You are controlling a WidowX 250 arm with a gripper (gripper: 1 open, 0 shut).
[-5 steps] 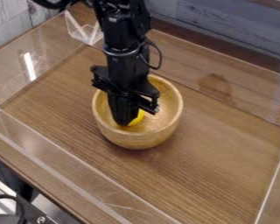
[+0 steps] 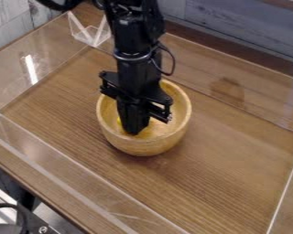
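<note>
A cream round bowl (image 2: 160, 140) sits on the wooden table in the middle of the camera view. My black gripper (image 2: 129, 117) reaches down from above into its left half, the fingertips low inside the bowl over a small yellow object (image 2: 120, 125), which is mostly hidden behind them. I cannot make out whether the fingers are shut or hold anything.
The wooden table (image 2: 229, 183) is clear to the right and at the front. Clear plastic pieces stand at the left edge and the back left. A pale wall runs along the back, and a dark cable lies at the lower left corner.
My gripper has shifted slightly to the right within the bowl, and more of the yellow object is now covered by it. The bowl stays about where it was.
</note>
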